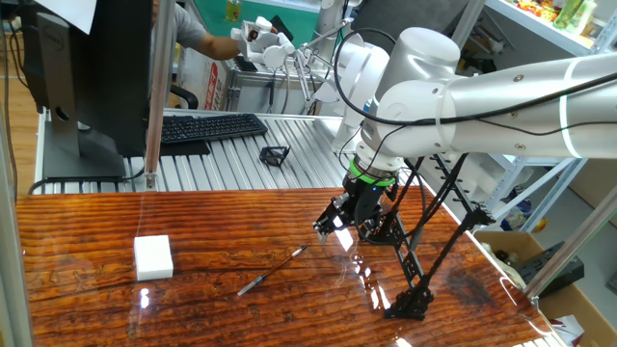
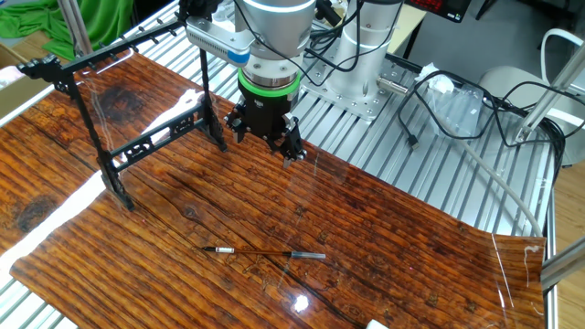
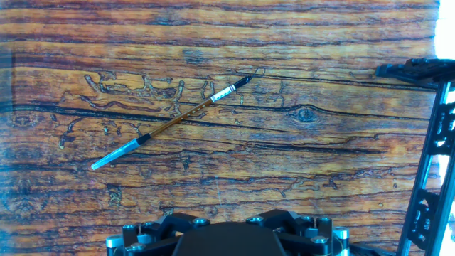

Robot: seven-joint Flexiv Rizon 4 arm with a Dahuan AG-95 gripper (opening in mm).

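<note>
A thin paintbrush [image 3: 181, 117] lies flat on the wooden tabletop, with a dark bristle tip, a white band, a brown handle and a pale grey end. A black stand [image 2: 151, 146] with a notched top bar rises from the table on the other side of my gripper. My gripper [image 2: 265, 146] hangs above the table, pointing down, its fingers spread wide with nothing between them. In the wrist view the gripper shows along the bottom edge, and the brush lies farther up, clear of it. The brush also shows in exterior view 1, left of the gripper [image 1: 347, 229].
A white block [image 1: 153, 257] sits on the left part of the table; only its corner shows in exterior view 2. A keyboard [image 1: 212, 127] and a monitor [image 1: 82, 87] stand behind the table. Around the brush the tabletop is bare.
</note>
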